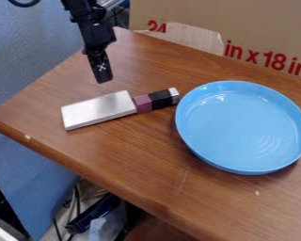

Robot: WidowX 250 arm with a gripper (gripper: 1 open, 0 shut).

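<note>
My gripper (101,68) hangs from the black arm at the upper left, above the wooden table and behind a cleaver-like object (99,110). That object lies flat, its broad pale blade to the left and its maroon and black handle to the right, ending in a light tip. Whether the gripper's fingers are open or shut is not clear. A light blue plate (243,127) lies on the right, close beside the handle's end.
A cardboard box (241,24) stands along the back of the table (140,160). The table's left edge runs diagonally beside a blue surface, with cables and clutter below. Bare wood shows in front and behind the cleaver.
</note>
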